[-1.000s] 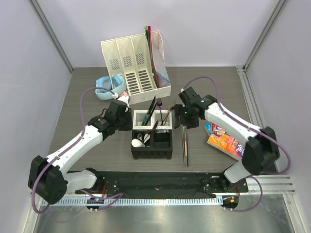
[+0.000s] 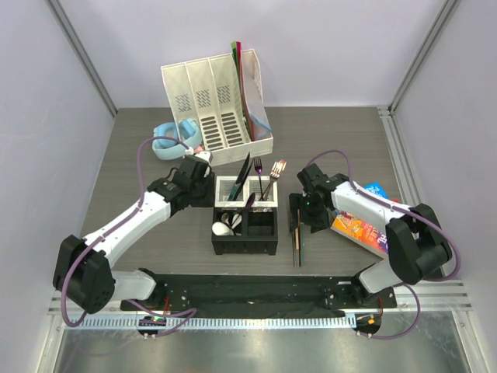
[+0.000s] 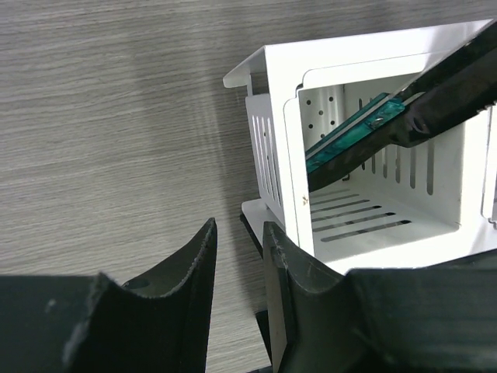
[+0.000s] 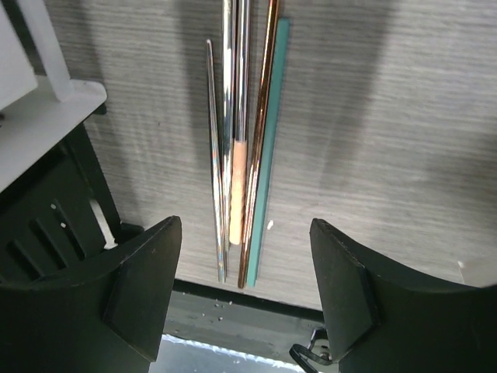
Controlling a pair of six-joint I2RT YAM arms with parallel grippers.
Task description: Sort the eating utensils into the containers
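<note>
Several thin chopsticks (image 4: 256,179) lie side by side on the table, silver, copper and teal. My right gripper is open above them, nothing between its fingers. In the top view, a white two-compartment container (image 2: 225,203) holds dark knives (image 2: 243,179) on the left, with a purple-handled fork (image 2: 258,165) and copper forks (image 2: 275,172) on the right. Spoons (image 2: 221,229) stand in the left part of the black container (image 2: 245,245); its right part looks empty. Beside the white container's left wall, my left gripper is partly open and empty.
A tall cream rack (image 2: 202,89) with long coloured sticks stands at the back, a blue bowl (image 2: 165,148) to its left. Colourful boxes (image 2: 361,233) lie at the right, behind the right arm. The table's left side is clear.
My right gripper has moved from beside the white container to over the chopsticks. The containers have shifted slightly right. The left gripper has moved slightly right too.
</note>
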